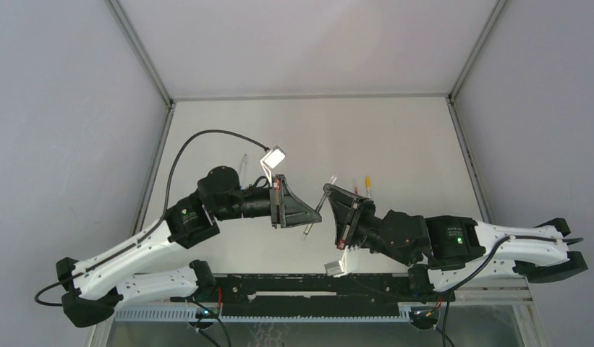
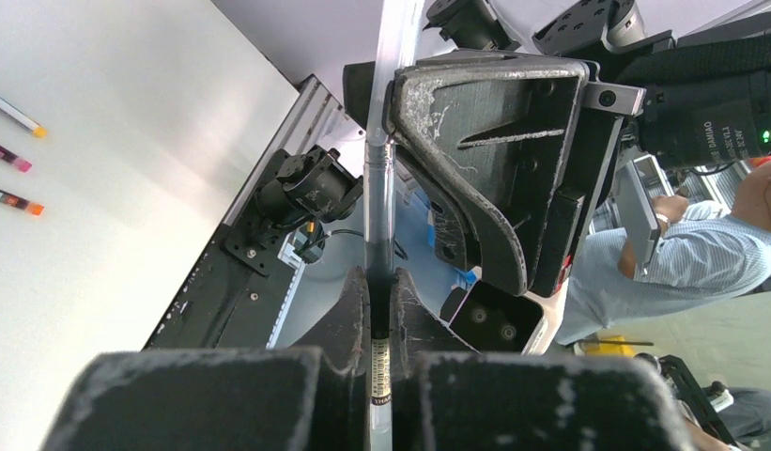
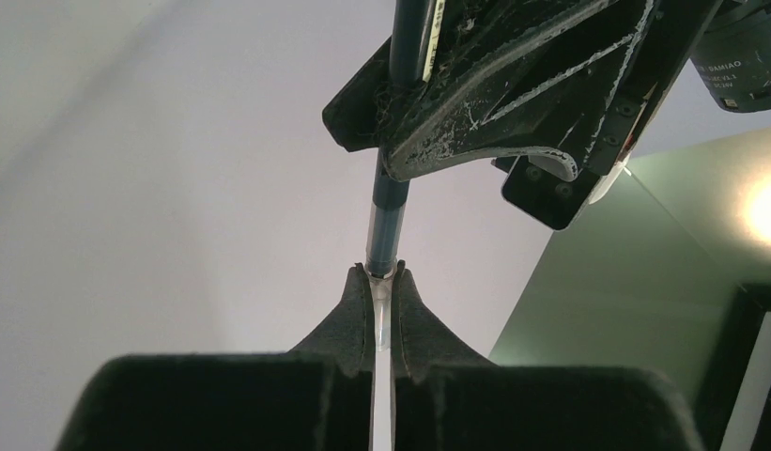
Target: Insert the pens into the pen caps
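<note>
A pen [image 2: 379, 244] with a dark, clear-ended body and a barcode label runs through my left gripper [image 1: 317, 217], which is shut on it. Its upper clear section, apparently the cap, sits at my right gripper [image 1: 328, 189], whose fingers are shut around that end; in the right wrist view the clear tip [image 3: 381, 310] shows between them. The two sections look in line and meeting; whether the pen is fully inside the cap I cannot tell.
Pens with orange [image 2: 15, 201], pink [image 2: 10, 155] and yellow [image 2: 20, 115] ends lie on the white board [image 1: 315, 130], along with a clear item [image 1: 243, 165] at its left. The back of the board is clear.
</note>
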